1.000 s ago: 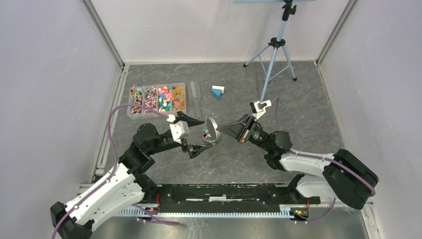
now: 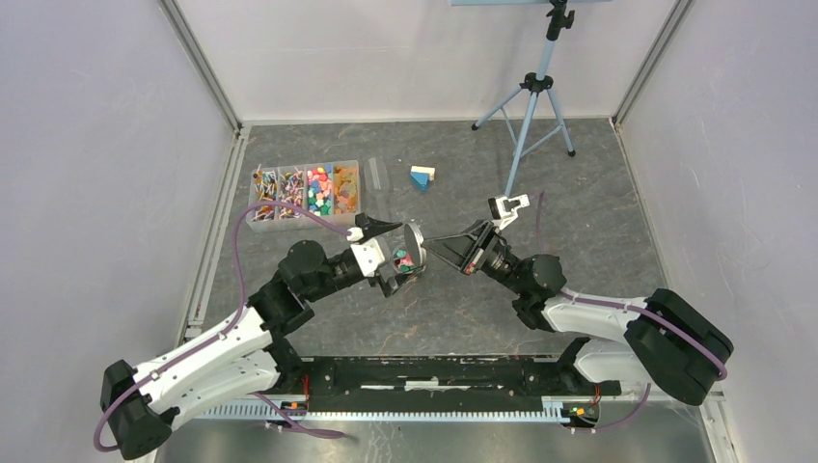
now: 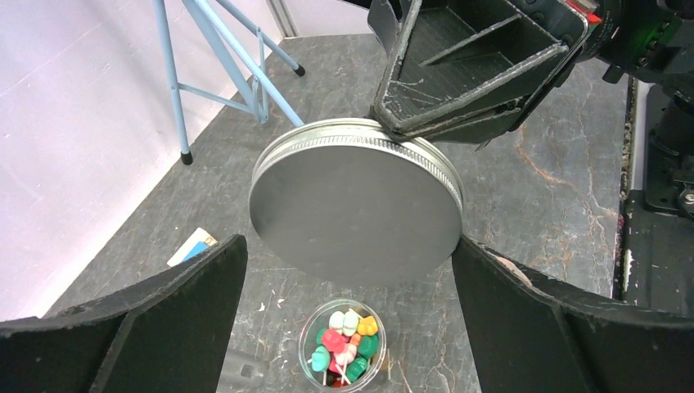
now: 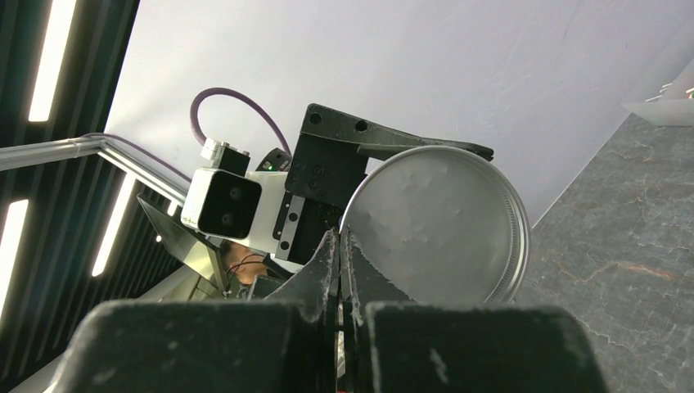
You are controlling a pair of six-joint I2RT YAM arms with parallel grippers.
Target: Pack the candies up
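A round silver lid (image 3: 356, 209) hangs on edge in the air, its flat face toward the left wrist camera. My right gripper is shut on the rim of this lid. Around the lid's sides stands my left gripper, open, with one finger (image 3: 184, 299) on each side; whether either touches the lid cannot be told. Below, a clear round jar (image 3: 304, 348) holds colourful candies (image 3: 348, 344), its top uncovered. From above, the left gripper and the lid partly hide the jar.
A clear divided box (image 2: 307, 226) with sorted candies lies at the far left, a transparent strip (image 2: 377, 183) beside it. Small blue and cream blocks (image 2: 421, 179) rest behind the jar. A tripod (image 2: 529, 121) stands at the back right.
My left gripper has moved right, bringing its open fingers around the lid. The right arm and the lid have hardly moved.
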